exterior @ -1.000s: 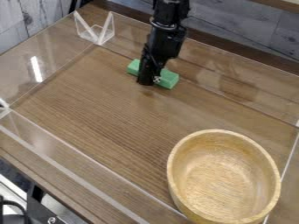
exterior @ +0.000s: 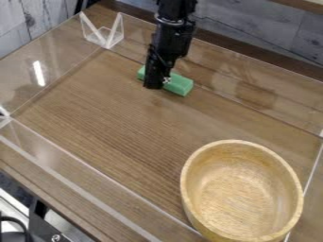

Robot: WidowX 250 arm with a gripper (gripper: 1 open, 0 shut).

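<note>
My black gripper point(exterior: 157, 79) reaches down from the top of the view and is low at the left part of a green block point(exterior: 178, 85) on the wooden table point(exterior: 101, 128). Its fingers partly hide the block. The gripper looks shut; whether anything is between the fingertips is too small to tell.
A large pale tan bowl point(exterior: 240, 225) fills the lower right. A clear V-shaped plastic piece point(exterior: 104, 33) stands at the upper left. Grey wood-look walls border the back. The middle and left of the table are clear.
The gripper has shifted very slightly over the green block; the rest looks the same.
</note>
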